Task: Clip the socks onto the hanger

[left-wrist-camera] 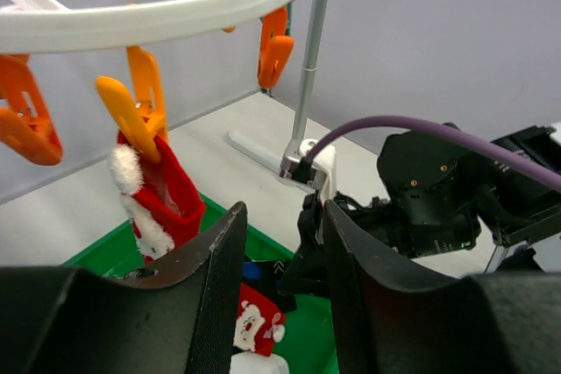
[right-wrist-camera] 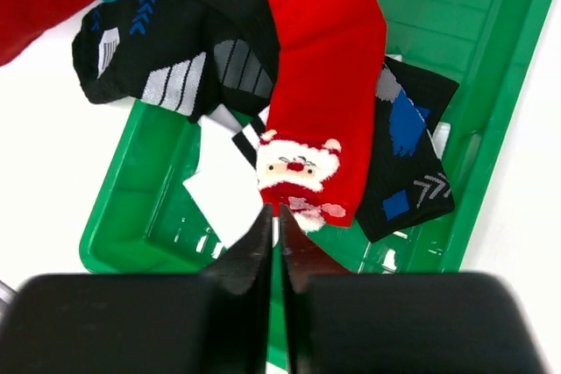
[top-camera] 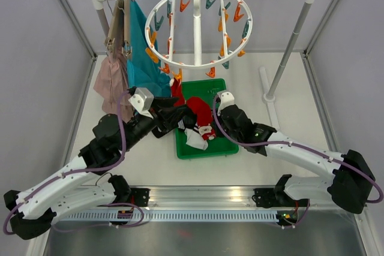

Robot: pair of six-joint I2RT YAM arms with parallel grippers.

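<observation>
From the round white hanger (top-camera: 198,64), a red sock with white trim (left-wrist-camera: 166,208) hangs by an orange clip (left-wrist-camera: 140,111). My left gripper is partly open, nothing between its fingers, to the right of that sock. Another red sock with a Santa face (right-wrist-camera: 324,67) lies among black socks (right-wrist-camera: 175,50) in the green bin (right-wrist-camera: 131,216). Above the bin is my right gripper; only a narrow gap separates its fingertips, and no cloth is seen held there. In the top view it hovers at the bin's right side.
Empty orange clips (left-wrist-camera: 274,52) and teal clips hang around the ring. A pink cloth (top-camera: 112,85) and a blue cloth (top-camera: 144,49) hang at the left. White tabletop (top-camera: 294,88) is clear right of the bin, except for the stand's foot.
</observation>
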